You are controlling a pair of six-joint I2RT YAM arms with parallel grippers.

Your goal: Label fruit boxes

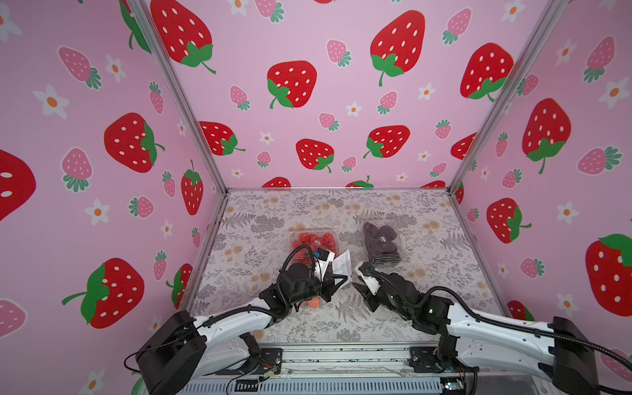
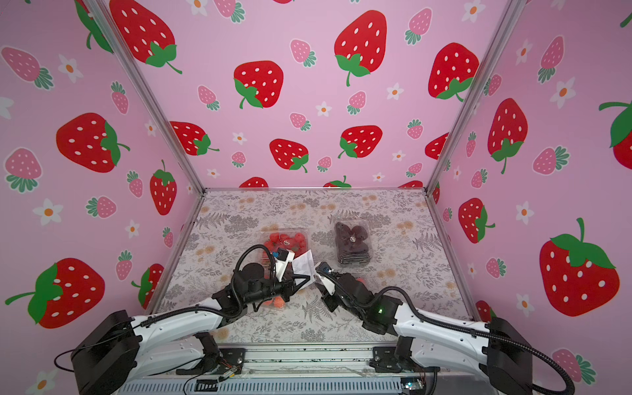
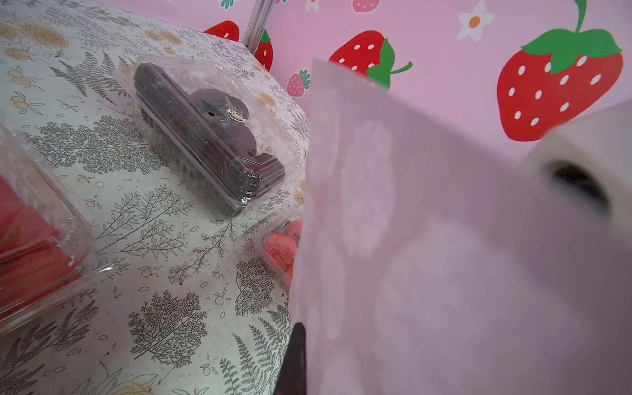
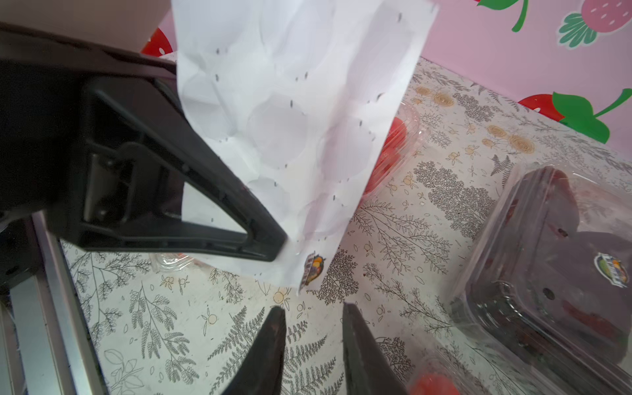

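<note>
My left gripper is shut on a white label sheet that stands tilted between the two arms. Rows of rounded empty patches mark the sheet, and one small coloured sticker clings at its bottom corner. The right gripper is open just below that corner, a gap between its dark fingertips and nothing in it. Behind the left arm sits a clear box of red fruit. Further right lies a clear box of dark fruit, with a sticker on its lid.
Light-red fruit shows partly beneath the left arm. Another clear box with pinkish fruit lies close to the right arm, mostly hidden. The back of the patterned table is free.
</note>
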